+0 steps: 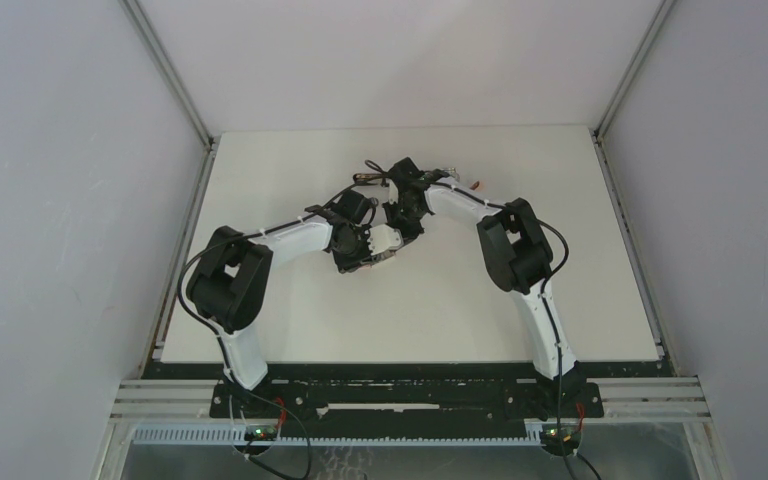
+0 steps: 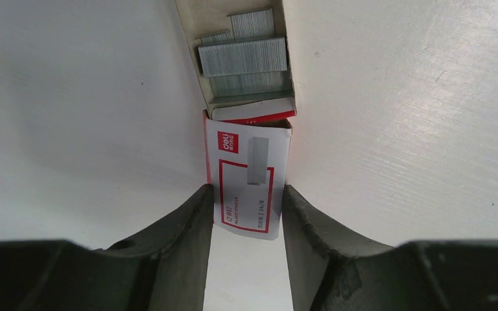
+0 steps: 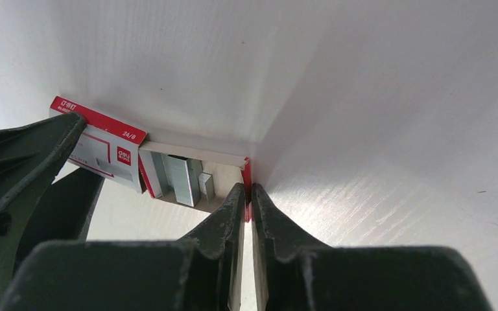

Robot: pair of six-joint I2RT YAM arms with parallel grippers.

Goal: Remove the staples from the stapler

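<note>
A small Deli staple box lies on the table with its cardboard tray [image 2: 204, 16] slid out, holding several strips of staples [image 2: 242, 57]. My left gripper is shut on the printed sleeve; the same sleeve [image 3: 110, 162] shows at left in the right wrist view. My right gripper is shut on the far end of the tray [image 3: 224, 175]. In the top view both grippers meet over the box at the middle, largely hiding it. I cannot tell where the stapler is.
Behind the grippers, at the back middle of the white table [image 1: 280, 170], lie a dark elongated object [image 1: 365, 178] and small items [image 1: 475, 185], too small to identify. The front and both sides of the table are clear.
</note>
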